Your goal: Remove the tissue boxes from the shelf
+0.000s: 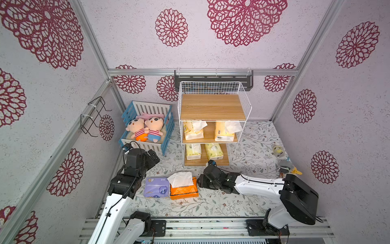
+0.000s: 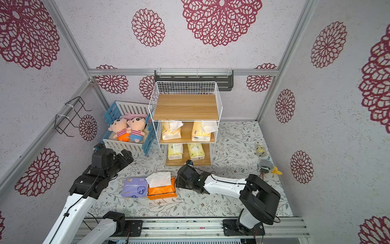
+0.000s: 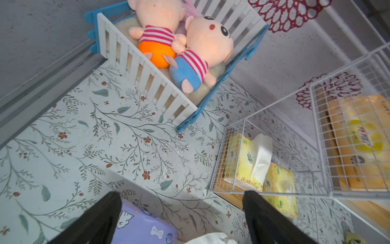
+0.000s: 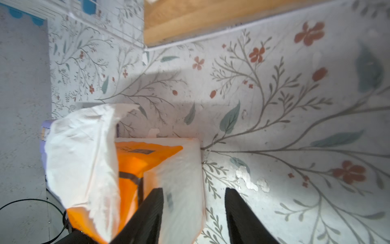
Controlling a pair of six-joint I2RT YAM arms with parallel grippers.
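Note:
On the wire shelf's middle level stand two yellow tissue packs, the left one [image 1: 193, 131] and the right one [image 1: 222, 132]. Two smaller yellow tissue packs, left [image 1: 193, 152] and right [image 1: 214, 151], occupy the bottom level of the shelf [image 1: 212, 106]. In front of it, on the floor, a purple pack [image 1: 156, 187] lies beside an orange pack [image 1: 184, 191] with white tissue sticking out. My left gripper, left of the shelf, is open and empty. Just right of the orange pack, my right gripper is open with nothing clearly held.
A blue and white crate [image 1: 162, 147] with two plush dolls [image 1: 147, 128] stands left of the shelf. Small toys [image 1: 285, 164] lie near the right wall. Patterned floor is clear between the shelf and those toys.

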